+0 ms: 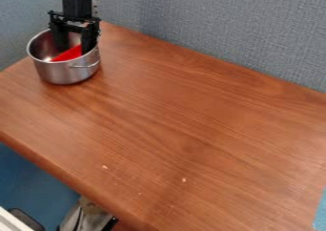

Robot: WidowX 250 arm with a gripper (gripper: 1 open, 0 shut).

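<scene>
A steel pot (61, 69) with a side handle stands on the wooden table (178, 120) near its far left edge. Inside it lies a red object (69, 53). My black gripper (72, 44) reaches down into the top of the pot, over the red object. Its fingers are dark and overlap the pot's interior, so I cannot make out whether they are open or shut, or whether they touch the red object.
Most of the table to the right and front is bare. A grey padded wall runs along the back. The table's left edge drops to a blue floor, with some gear at bottom left.
</scene>
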